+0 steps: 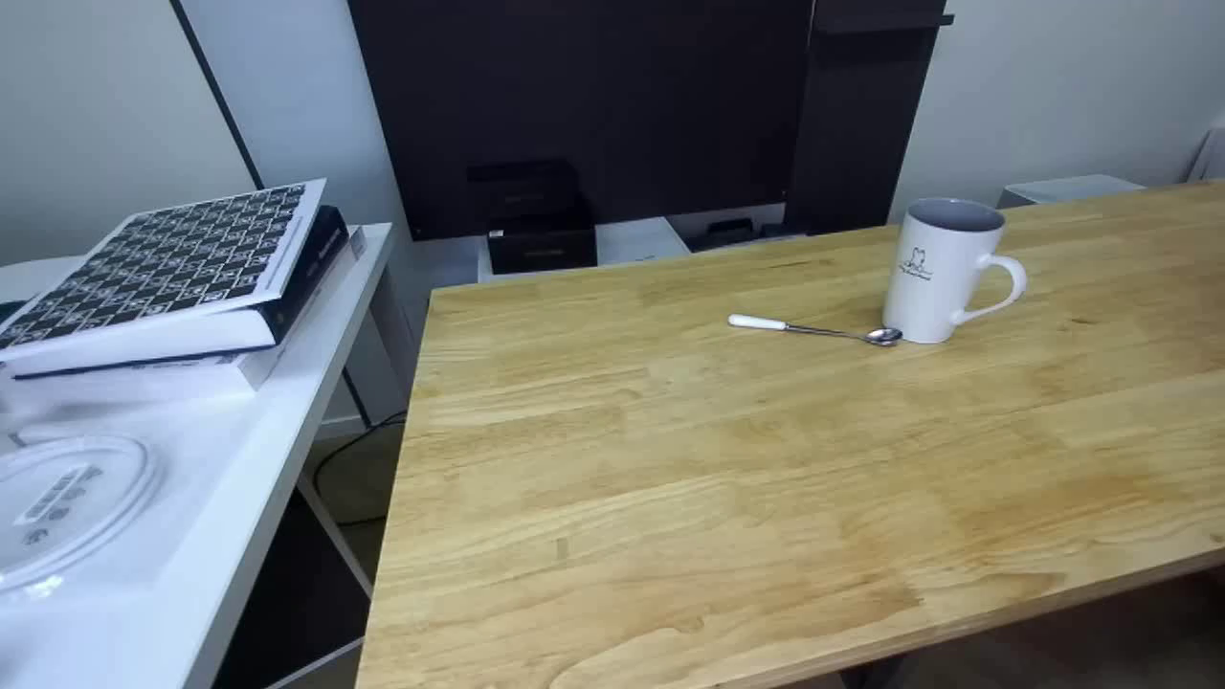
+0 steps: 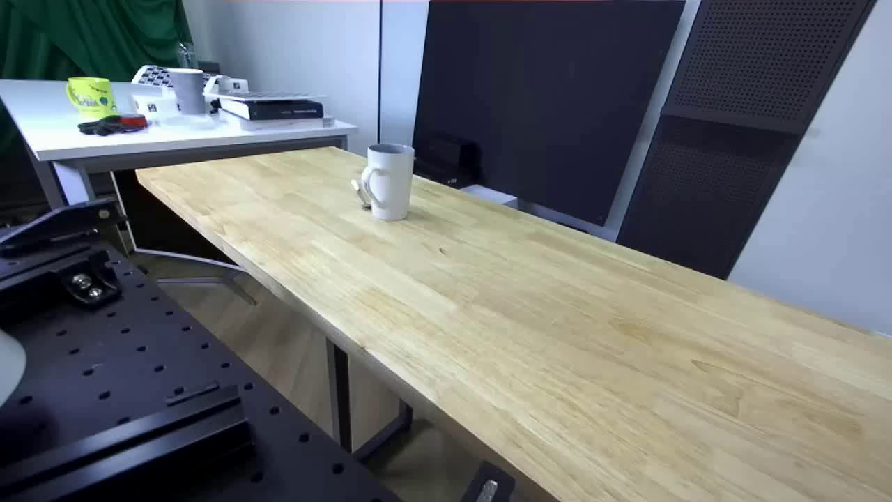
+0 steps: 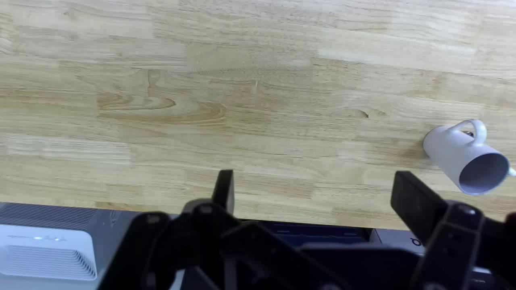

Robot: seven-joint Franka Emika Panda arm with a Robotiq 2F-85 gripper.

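Note:
A white mug (image 1: pixel 925 276) with a grey inside and a small drawing stands upright on the wooden table (image 1: pixel 643 459). Its handle points right in exterior view 1. Beside its base lies a metal spoon (image 1: pixel 817 331) with a white handle, the bowl end close to the mug; I cannot tell whether they touch. From the wrist, the mug (image 3: pixel 459 157) appears at the right edge and hides most of the spoon. My gripper is wide open above the table's edge, nothing between its fingers, with the mug off to the right. Neither exterior view shows the gripper.
Most of the tabletop is bare. A separate white table (image 2: pixel 226 141) holds books (image 2: pixel 272 109), a yellow-green mug (image 2: pixel 92 97) and a grey cup (image 2: pixel 187 90). Dark panels (image 1: pixel 597 109) rise behind the wooden table, with boxes (image 1: pixel 540 247) below them.

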